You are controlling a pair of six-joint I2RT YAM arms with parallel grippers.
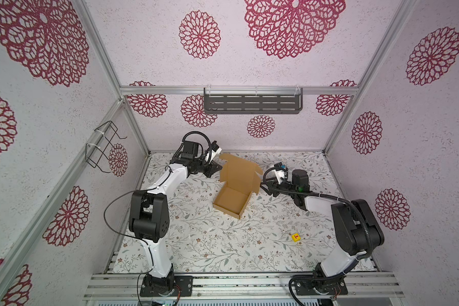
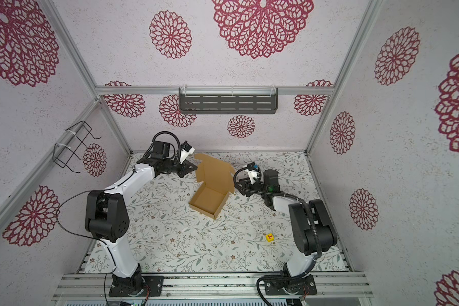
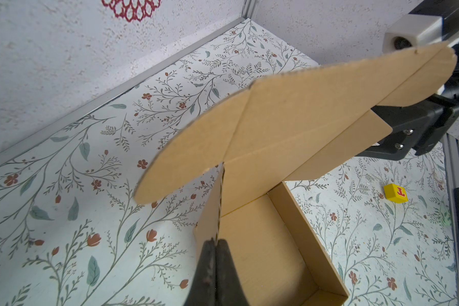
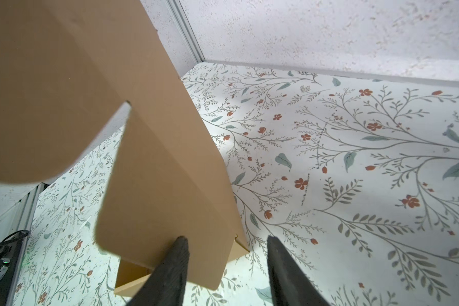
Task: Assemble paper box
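The brown cardboard box has an open tray (image 1: 233, 200) on the table, turned toward the front left, and its lid (image 1: 241, 173) stands raised behind. In the left wrist view my left gripper is shut on the edge-on side flap (image 3: 211, 209) of the lid. The lid's top flap (image 3: 193, 145) spreads above it. At the lid's right side is my right gripper. Its fingers are parted, and the corner of the right side flap (image 4: 204, 265) reaches into the space between its fingers, with no grip showing.
A small yellow block (image 1: 295, 237) lies at the front right. A grey slotted shelf (image 1: 253, 104) hangs on the back wall, and a wire rack (image 1: 101, 145) on the left one. The front of the table is otherwise free.
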